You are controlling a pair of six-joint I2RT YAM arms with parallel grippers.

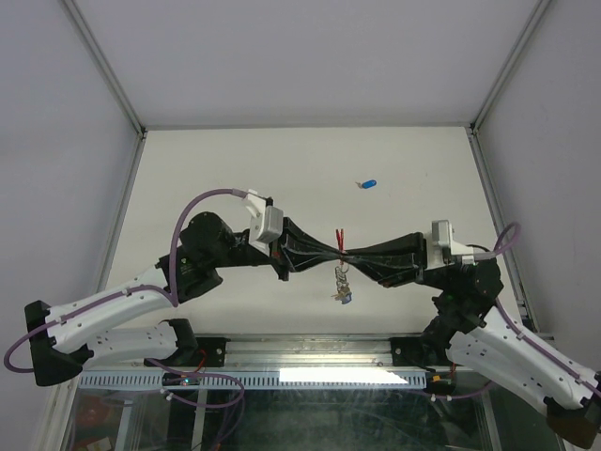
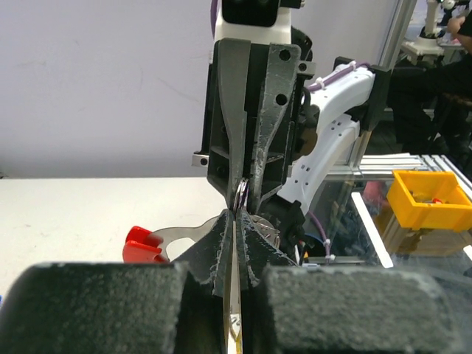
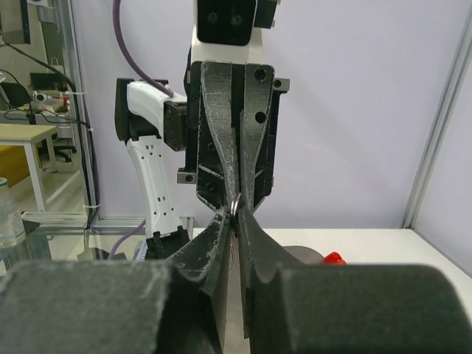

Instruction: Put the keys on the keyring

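My left gripper (image 1: 334, 254) and right gripper (image 1: 351, 254) meet tip to tip above the table's middle. A silver ring (image 2: 240, 193) shows at the meeting fingertips; which gripper grips it I cannot tell for certain. The left gripper's fingers are closed together; the right's are close together, with any gap hard to see. Keys (image 1: 344, 289) dangle below the tips in the top view, with a red piece (image 1: 341, 237) just above. In the left wrist view a red-gripped part (image 2: 140, 247) and grey metal hang behind the fingertips.
A small blue item (image 1: 368, 184) lies at the back right of the white table, which is otherwise clear. A yellow bin (image 2: 428, 206) sits beyond the table in the left wrist view.
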